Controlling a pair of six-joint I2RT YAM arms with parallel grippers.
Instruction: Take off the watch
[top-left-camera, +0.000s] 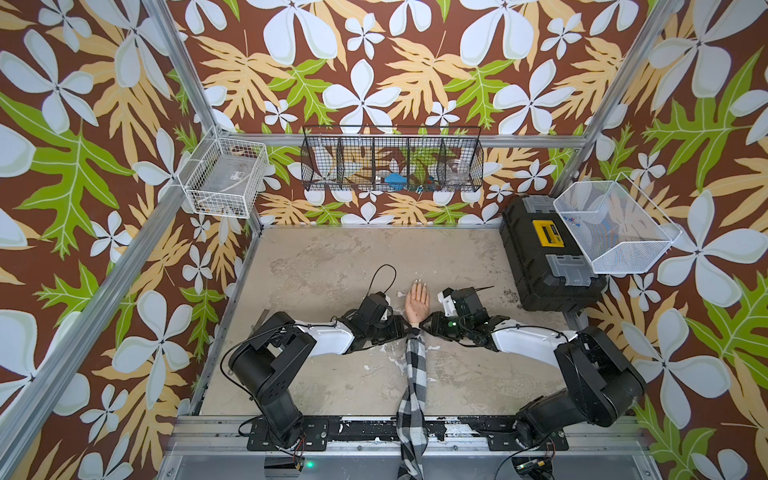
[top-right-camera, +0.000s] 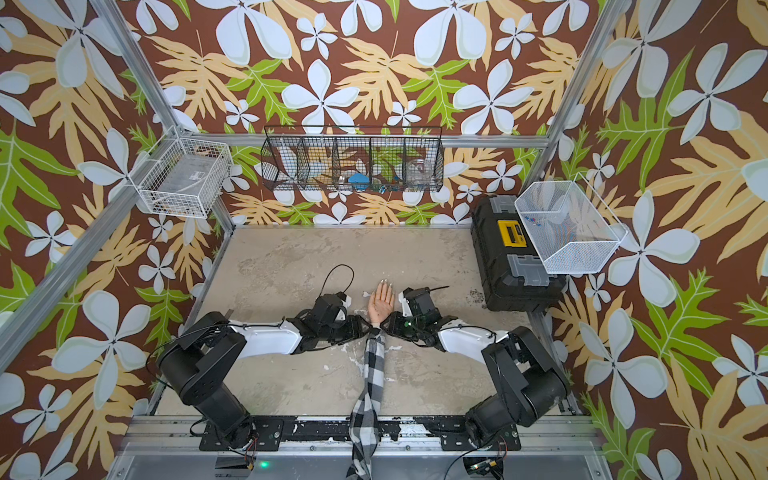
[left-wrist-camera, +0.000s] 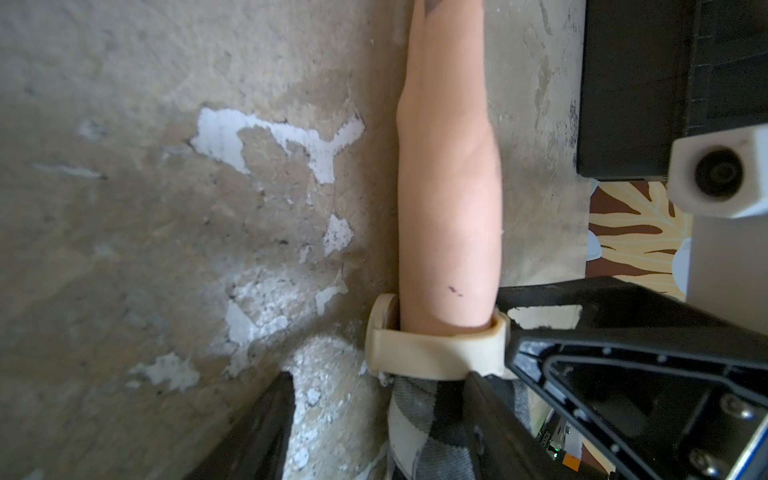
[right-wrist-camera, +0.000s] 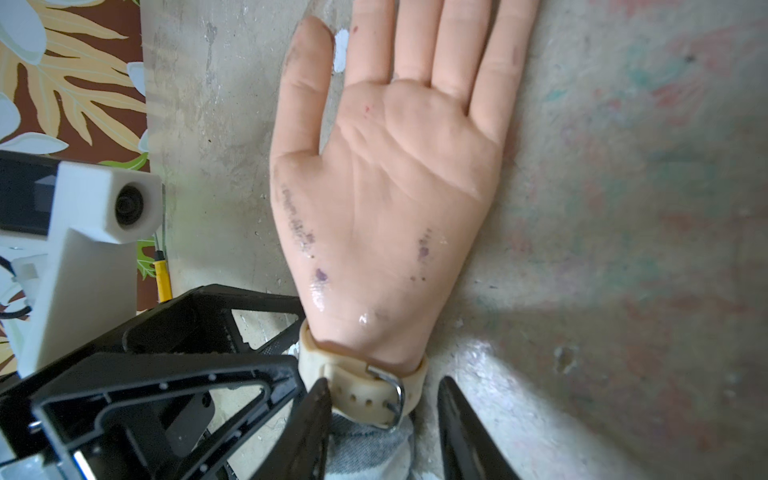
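A mannequin hand (top-left-camera: 417, 301) lies palm up on the floor, with a checked sleeve (top-left-camera: 416, 384) below it. A cream watch strap (right-wrist-camera: 348, 392) circles the wrist, its metal buckle (right-wrist-camera: 397, 404) facing up in the right wrist view; in the left wrist view the band (left-wrist-camera: 432, 352) shows from the other side. My left gripper stands open low beside the wrist, one finger over the sleeve. My right gripper is open at the strap from the other side, fingertips either side of the buckle area. The two grippers face each other closely across the wrist.
A black toolbox (top-left-camera: 544, 264) with a white mesh basket (top-left-camera: 608, 224) stands at the right. A white wire basket (top-left-camera: 224, 176) and a black wire rack (top-left-camera: 392, 160) hang at the back. The rear floor is clear.
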